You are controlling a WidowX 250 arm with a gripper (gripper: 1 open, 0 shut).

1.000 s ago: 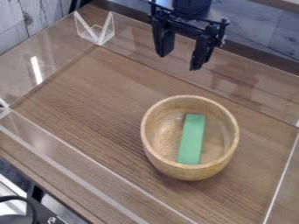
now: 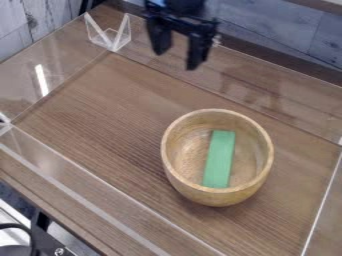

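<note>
A tan round bowl (image 2: 183, 173) sits on the wooden table at the lower right, with a green rectangular block (image 2: 218, 160) lying inside it. My dark gripper (image 2: 186, 42) is at the top centre, motion-blurred, above the back of the table and well away from the bowl. It is open and holds nothing.
A clear plastic or wire object (image 2: 110, 32) stands at the back left. Black cables run along the left corners. The wooden table (image 2: 94, 120) is bare across the middle and left.
The gripper has moved left and slightly up, turning blurred as it went. The bowl and green block are unchanged.
</note>
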